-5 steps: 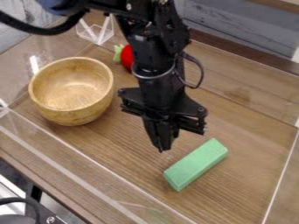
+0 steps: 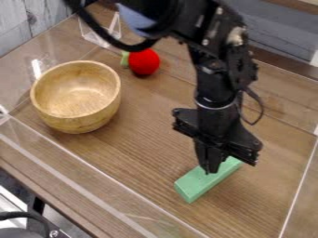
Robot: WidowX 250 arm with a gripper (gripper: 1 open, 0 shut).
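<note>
The black robot arm reaches down from the top centre, and its gripper hangs low over a mint-green rectangular block lying flat on the wooden table. The fingertips are at the upper part of the block; whether they touch it cannot be told. The gripper looks shut, with nothing visible between its fingers. The block's far end is partly behind the gripper.
A wooden bowl sits at the left. A red tomato-like object with green leaves is at the back, near a clear object at the top left. The table is bare at front left and right.
The gripper has moved right and lower in the view, from left of the green block to over it. The block appears in the same place.
</note>
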